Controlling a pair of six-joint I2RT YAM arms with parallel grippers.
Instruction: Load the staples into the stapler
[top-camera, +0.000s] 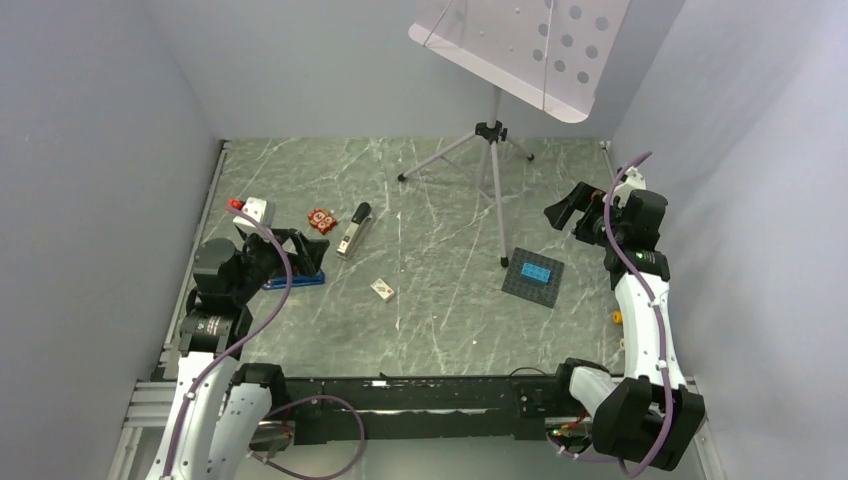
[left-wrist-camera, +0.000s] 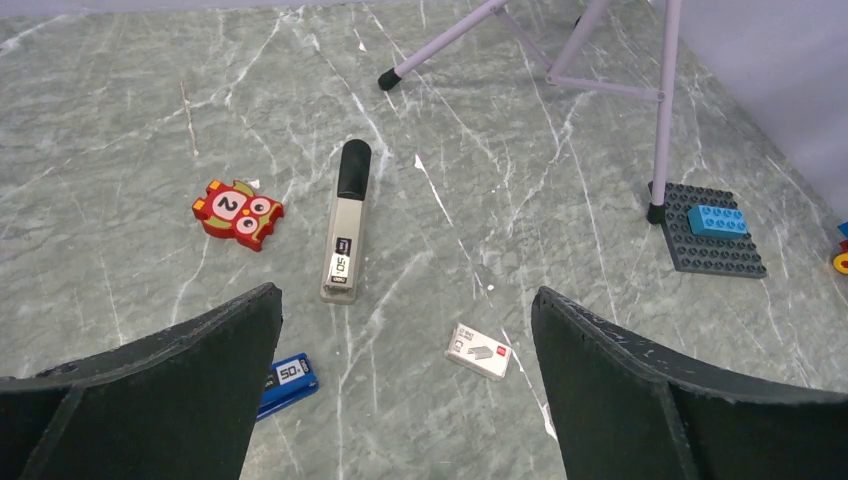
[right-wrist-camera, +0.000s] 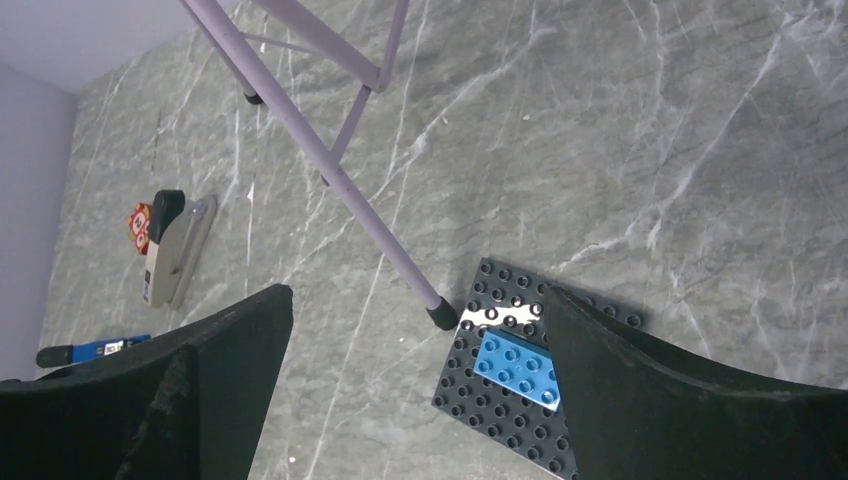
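A cream stapler with a black end (top-camera: 353, 230) (left-wrist-camera: 343, 240) (right-wrist-camera: 172, 250) lies closed on the marble table, left of centre. A small pale box, apparently the staples (top-camera: 383, 289) (left-wrist-camera: 478, 350), lies in front of it, to the right. My left gripper (top-camera: 311, 255) hangs open over the table's left side, left of the stapler, nothing between its fingers. My right gripper (top-camera: 572, 207) is open and empty at the right side, above and behind a dark baseplate with a blue brick.
A blue stapler-like item (left-wrist-camera: 288, 385) lies under my left arm, a red toy (left-wrist-camera: 237, 213) behind. A music stand's tripod (top-camera: 495, 170) stands at the back right, one foot touching or near the baseplate (top-camera: 525, 292). The middle of the table is mostly clear.
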